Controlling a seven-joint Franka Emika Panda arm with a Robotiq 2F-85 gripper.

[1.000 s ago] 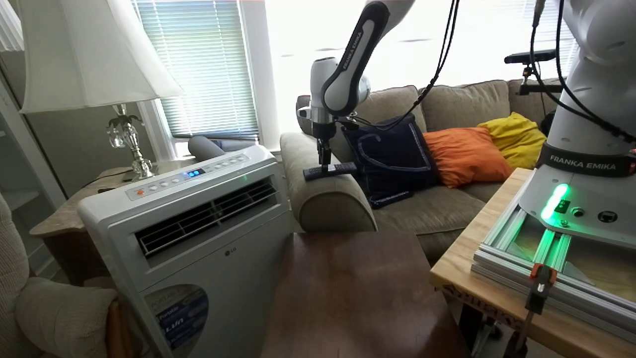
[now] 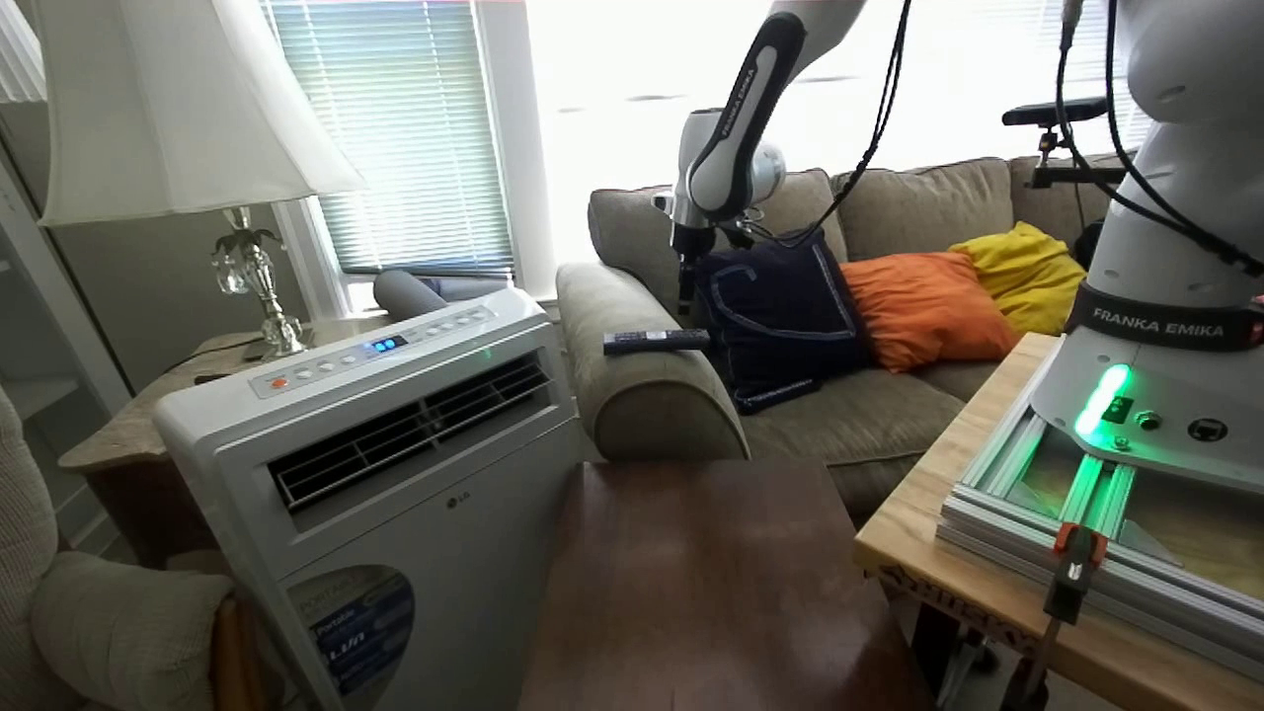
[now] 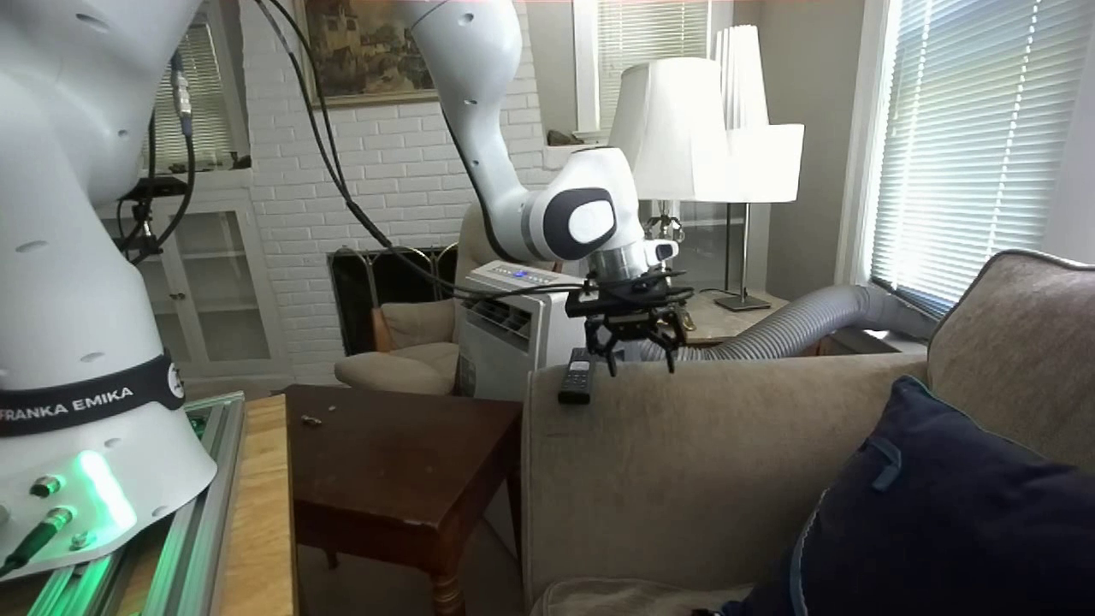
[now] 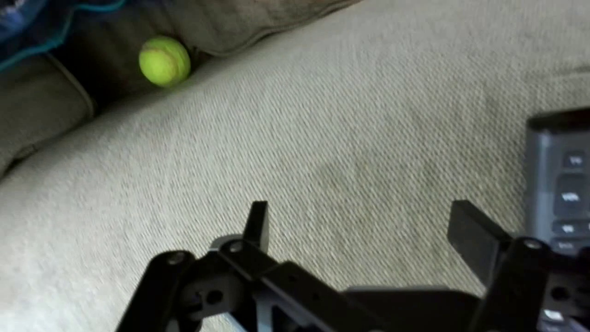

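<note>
A dark remote control (image 2: 655, 342) lies on top of the sofa's near armrest (image 2: 664, 409). In the wrist view part of the remote (image 4: 569, 185) shows at the right edge, its buttons facing up. My gripper (image 3: 643, 366) hovers over the armrest beside the remote, apart from it. From the wrist, the gripper stands open with only beige sofa fabric beneath the gap. A yellow-green tennis ball (image 4: 164, 61) sits at the upper left of the wrist view, low between the cushions and the armrest.
A navy pillow (image 2: 782, 308) leans against the sofa close to the gripper, with an orange pillow (image 2: 930, 308) and a yellow pillow (image 2: 1025, 275) beyond. A white air conditioner (image 2: 474, 533) stands beside the armrest. The brown table's top (image 2: 723, 581) is clear in front.
The arm has moved from directly above the remote toward the sofa's back and the navy pillow, and its wrist has turned. The remote lies where it was on the armrest.
</note>
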